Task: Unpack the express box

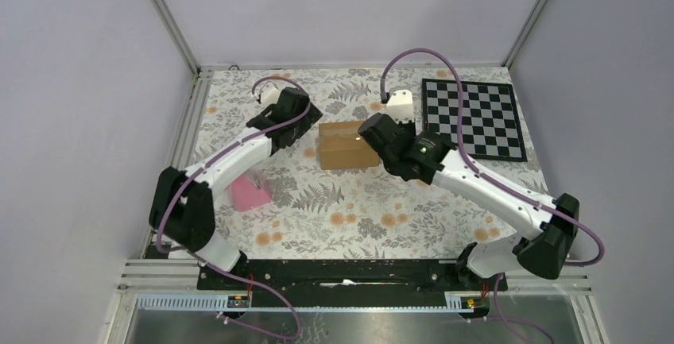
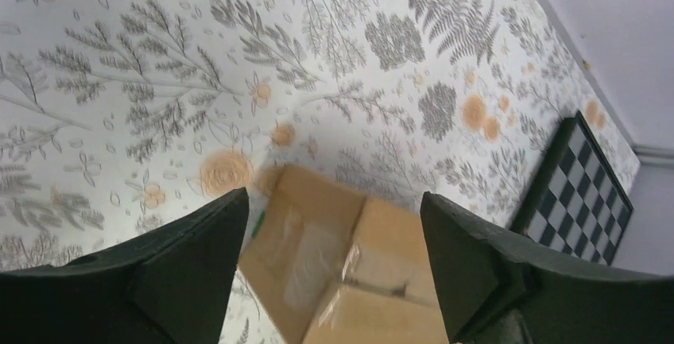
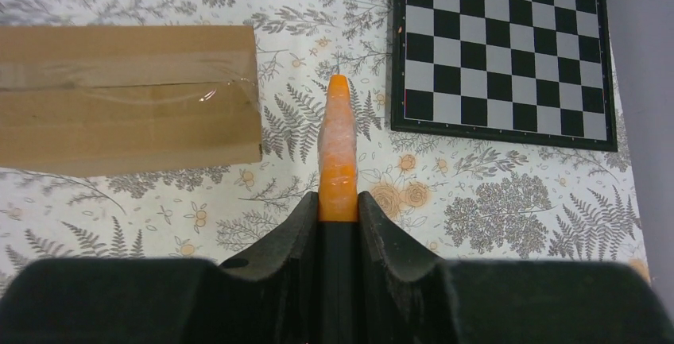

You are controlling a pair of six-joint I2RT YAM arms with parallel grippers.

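Observation:
The brown cardboard box [image 1: 347, 156] sits mid-table, partly covered by my right arm in the top view. Clear tape shows along a seam of the box [image 3: 127, 88] in the right wrist view. My right gripper is shut on an orange cutter with a black handle [image 3: 339, 141], its tip toward the free cloth between box and checkerboard. My left gripper is open and empty, above the box [image 2: 391, 237], which looks blurred in the left wrist view. From above, the left fingertips are hidden beneath the wrist.
A black-framed checkerboard [image 1: 477, 120] lies at the back right. Something pink [image 1: 249, 191] rests near the left arm, partly covered by it. The patterned cloth in front of the box [image 1: 350, 209] is clear.

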